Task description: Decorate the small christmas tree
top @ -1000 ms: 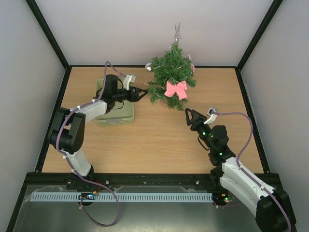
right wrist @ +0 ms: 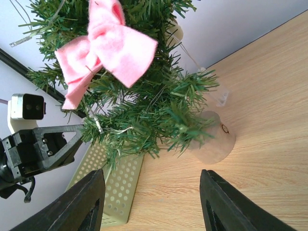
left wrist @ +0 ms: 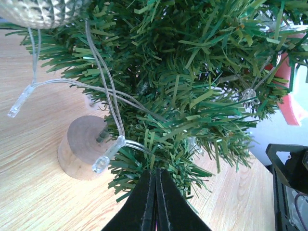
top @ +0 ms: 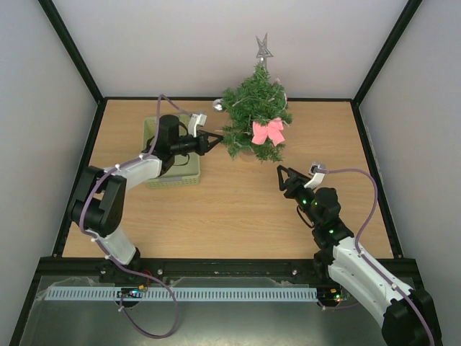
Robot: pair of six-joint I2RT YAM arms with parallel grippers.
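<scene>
The small tree (top: 253,108) stands at the back centre with a silver star (top: 263,52), a pink bow (top: 268,130), light strands and a silver ornament (left wrist: 44,10) at its left side. My left gripper (top: 219,138) is at the lower left branches, shut, with nothing clearly seen between its fingers. My right gripper (top: 281,170) is right of and below the tree, facing it, fingers apart and empty.
A green plastic basket (top: 173,180) sits under the left arm at the back left. The front middle of the table (top: 223,223) is clear, as is the right side behind the right arm.
My left gripper has shifted slightly right and down. The tree has shifted slightly, and its star has turned. The right arm has moved only a little since a second ago.
</scene>
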